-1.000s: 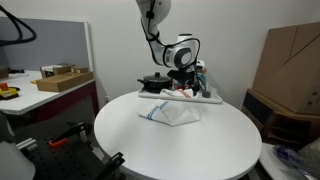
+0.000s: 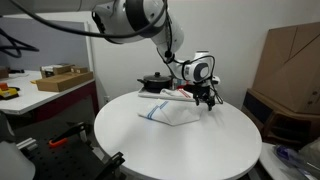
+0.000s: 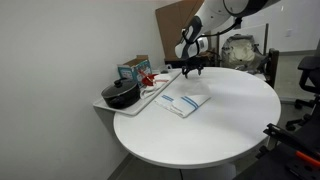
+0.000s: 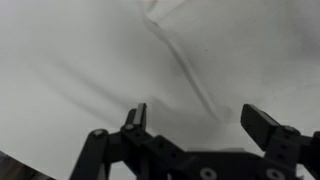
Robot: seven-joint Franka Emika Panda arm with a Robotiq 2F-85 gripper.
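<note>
My gripper hangs low over the far right part of the round white table, pointing down. In the wrist view its two fingers stand wide apart and the gripper is open, with nothing held between them. Below it lies a pale surface with a soft-edged light streak; I cannot tell whether this is cloth or tabletop. A white towel with blue stripes lies spread near the table's middle, to the left of the gripper in exterior view 1.
A white tray runs along the table's far edge, bearing a dark lidded pot and a reddish-white cloth. Cardboard boxes stand beyond the table. The near half of the tabletop is bare.
In exterior view 1 my arm has swung to the right and come down, from above the tray towards the table's right side. The towel and the pot have stayed put.
</note>
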